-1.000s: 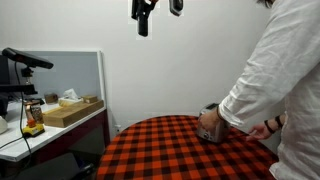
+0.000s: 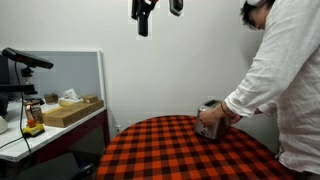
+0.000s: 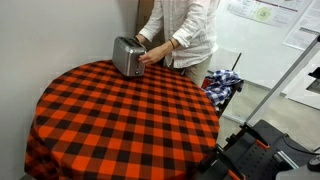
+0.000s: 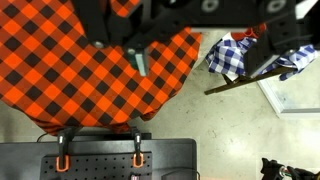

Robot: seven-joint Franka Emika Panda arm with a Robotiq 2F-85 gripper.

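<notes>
A silver toaster (image 2: 211, 121) stands at the far edge of the round table, which wears a red-and-black checked cloth (image 3: 120, 115). In exterior view 2 the toaster (image 3: 128, 57) is upright, with a person's hands on it. High above the table, at the top of exterior view 1, hangs my gripper (image 2: 143, 28), well away from the toaster. Dark, blurred gripper parts fill the top of the wrist view, over the cloth (image 4: 95, 85). How its fingers stand is unclear, and no held object can be made out.
The person (image 2: 290, 90) in a white shirt leans over the table's far side. A side table (image 2: 60, 130) with boxes and small items stands at the left. A chair with a checked cloth (image 3: 221, 85) is beside the table. Most of the tabletop is bare.
The person has shifted back to the right and brought both hands to the toaster, which looks slightly turned. My arm has not moved.
</notes>
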